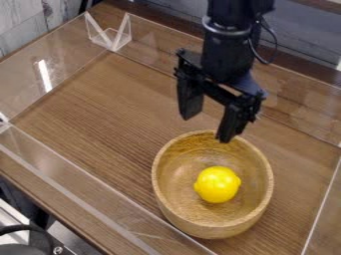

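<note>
The black robot arm with its gripper comes down from the top centre and hangs just above and behind a tan oval bowl. A yellow ball-like object lies in the bowl, below and apart from the gripper. The gripper's fingers are spread apart, and I see nothing between them.
A clear V-shaped plastic piece stands at the back left. The wooden table is clear on the left and at the right. A clear rim runs along the left side, with a dark cable at the bottom left corner.
</note>
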